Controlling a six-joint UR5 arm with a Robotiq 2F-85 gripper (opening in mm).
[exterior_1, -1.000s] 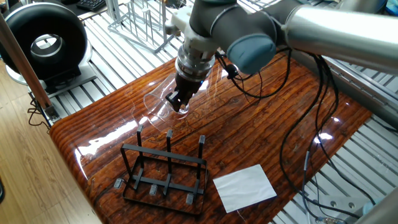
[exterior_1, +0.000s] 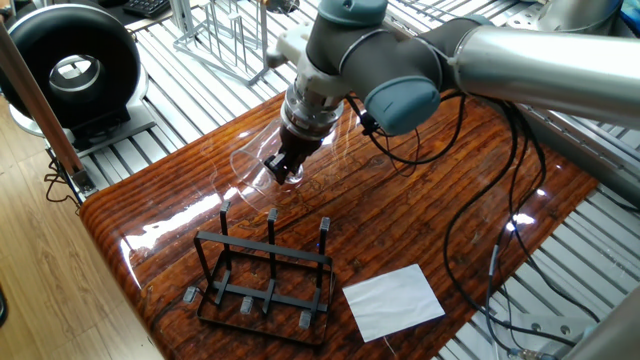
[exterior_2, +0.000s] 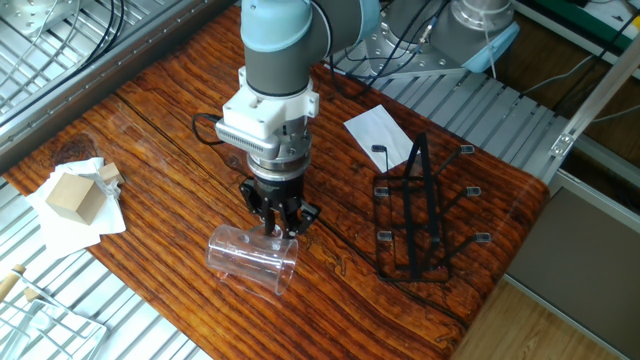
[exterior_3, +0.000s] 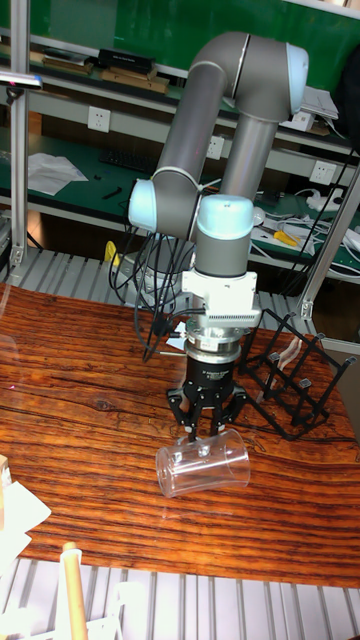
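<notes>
A clear plastic cup (exterior_2: 252, 258) lies on its side on the glossy wooden table. My gripper (exterior_3: 203, 436) points down at the cup's upper side, with its fingertips close to the wall. In exterior view 2 the gripper (exterior_2: 278, 230) stands at the cup's edge nearest the arm, its fingers a small distance apart. Whether they touch or clasp part of the cup is hard to tell, as the plastic is see-through. Exterior view 1 shows the cup (exterior_1: 248, 165) partly behind the gripper (exterior_1: 284, 176). A black wire rack with upright prongs (exterior_1: 270, 250) stands apart from the cup.
A white sheet (exterior_1: 393, 302) lies beside the rack. At another table edge, a wooden block (exterior_2: 76, 198) rests on white paper (exterior_2: 108, 222). Cables (exterior_1: 510, 200) hang from the arm. Bare wood surrounds the cup on several sides.
Over the last second the arm and gripper have come down slightly toward the cup. Cup, rack and sheet look unmoved.
</notes>
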